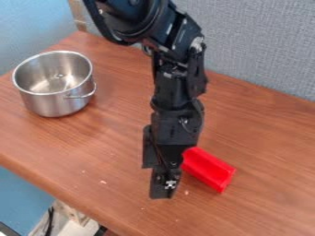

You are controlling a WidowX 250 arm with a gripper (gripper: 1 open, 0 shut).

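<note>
My gripper (164, 180) points down in the middle of the camera view, low over the wooden table (92, 161). It is open, though its fingers are dark and partly hard to make out. A red block (212, 171) lies on the table just right of the gripper, its left end partly behind my arm. A steel pot (54, 85) with handles stands at the back left.
The table's near left edge runs diagonally along the bottom left, with blue surface and cables beyond. A grey padded wall stands behind. The table is clear on the right and between pot and arm.
</note>
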